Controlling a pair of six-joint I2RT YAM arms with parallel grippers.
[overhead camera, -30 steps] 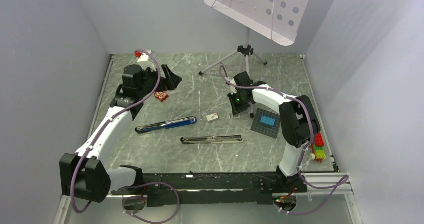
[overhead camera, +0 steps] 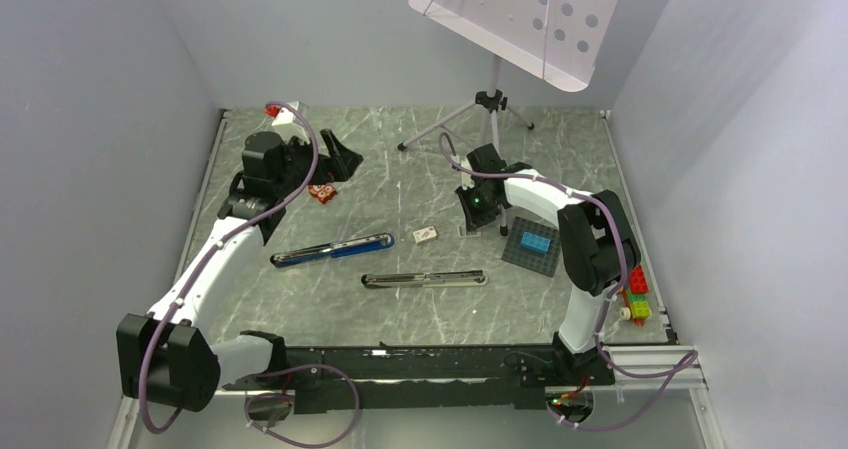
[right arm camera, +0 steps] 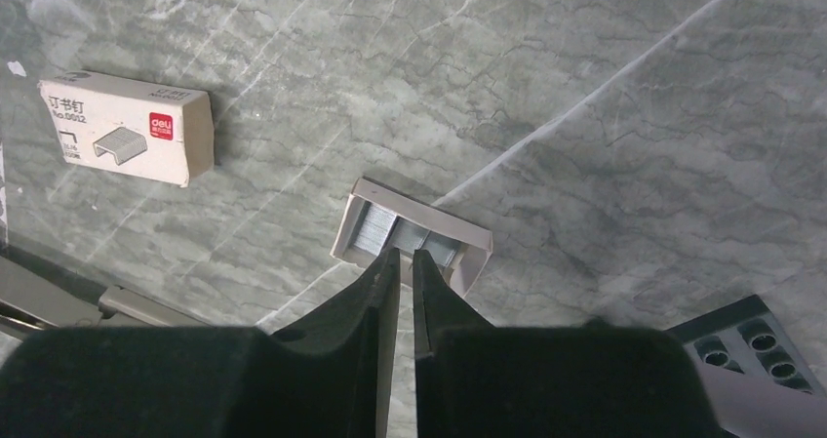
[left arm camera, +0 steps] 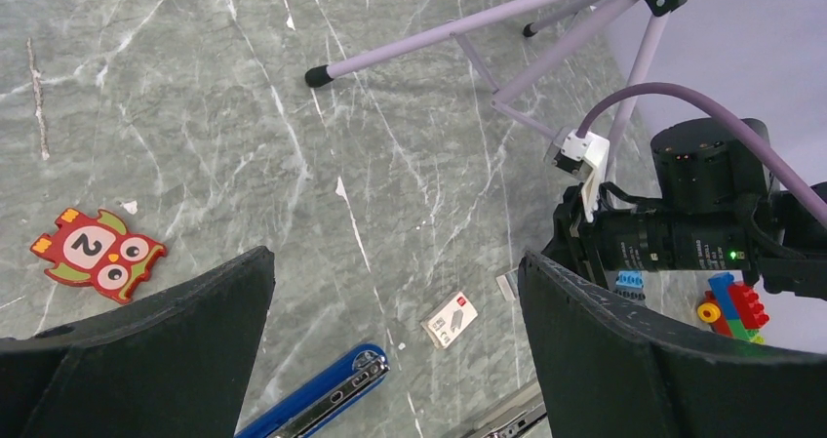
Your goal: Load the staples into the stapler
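My right gripper is low over an open staple tray (right arm camera: 375,225) holding strips of staples, its fingertips at the near side, close together with a narrow gap. Whether it touches staples is unclear. A closed staple box (right arm camera: 127,131) lies to its left in the right wrist view. Two open staplers lie in the top view: a blue one (overhead camera: 352,247) at left and a beige one (overhead camera: 440,281) nearer the front. My left gripper (overhead camera: 338,159) is raised at the back left, open and empty.
An owl piece (left arm camera: 96,255) lies below the left arm. A grey baseplate (overhead camera: 530,259) with a blue brick is right, toy bricks (overhead camera: 638,299) at the right edge. A stand (overhead camera: 490,109) rises at the back. The centre is mostly clear.
My left arm has shifted very slightly; the right arm looks almost still in the top view.
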